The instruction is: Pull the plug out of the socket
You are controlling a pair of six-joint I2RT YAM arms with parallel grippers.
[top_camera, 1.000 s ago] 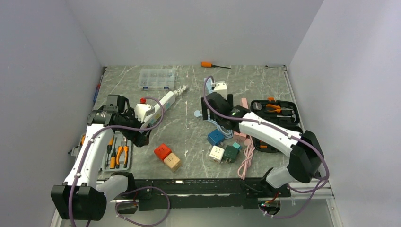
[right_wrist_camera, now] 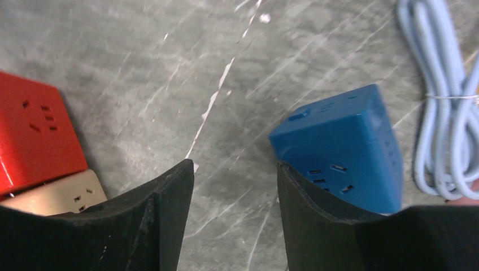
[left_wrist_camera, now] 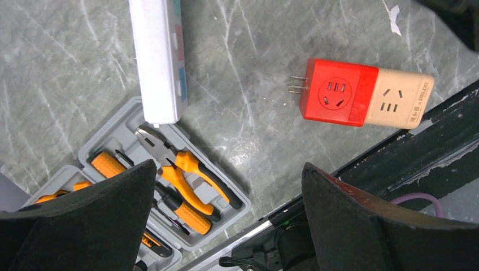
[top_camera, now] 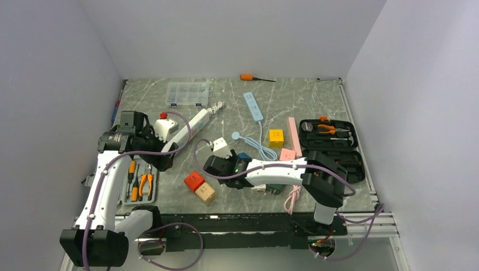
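Note:
A red socket cube point(top_camera: 193, 180) with prongs on one side sits joined or touching a beige socket cube point(top_camera: 205, 193) near the front of the table. My left gripper hangs open above the table, with the red and beige pair at the right of its wrist view. My right gripper is low between that pair and a blue socket cube point(right_wrist_camera: 333, 147), its fingers apart with nothing between them.
A white power strip point(left_wrist_camera: 158, 62) and a grey toolbox point(left_wrist_camera: 240, 206) lie to the left. A coiled blue cable point(right_wrist_camera: 440, 141), yellow cube point(top_camera: 276, 138) and black toolbox point(top_camera: 347, 164) lie to the right. Marble table is clear behind the red cube.
My right gripper has come forward and left from near the blue power strip, down toward the red and beige cubes. My left arm has shifted slightly to the left.

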